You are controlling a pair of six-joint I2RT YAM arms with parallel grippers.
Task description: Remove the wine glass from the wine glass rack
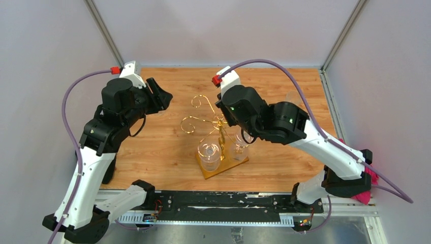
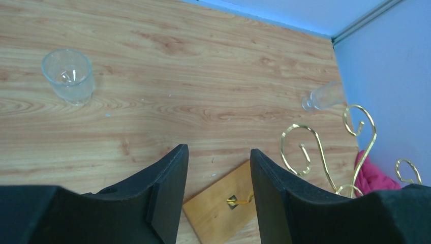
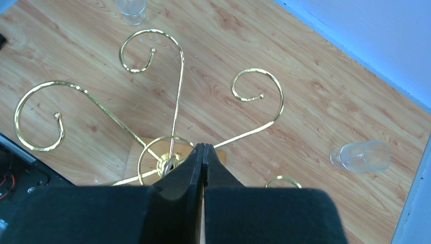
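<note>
The gold wine glass rack (image 1: 222,129) stands on its wooden base (image 1: 231,163) mid-table, its curled arms spreading outward. Two clear wine glasses, one at left (image 1: 209,156) and one at right (image 1: 239,148), hang from its near side in the top view; the right one is partly covered by my right arm. In the right wrist view my right gripper is shut with nothing between its fingers, over the rack's centre. The rack's top ring (image 3: 140,165) shows just left of its tips. My left gripper is open and empty, left of the rack.
One clear glass (image 2: 71,79) stands on the table at the left. Another lies on its side (image 3: 362,156) toward the right wall. A pink cloth (image 2: 373,175) is bunched at the right edge. The back of the table is largely clear.
</note>
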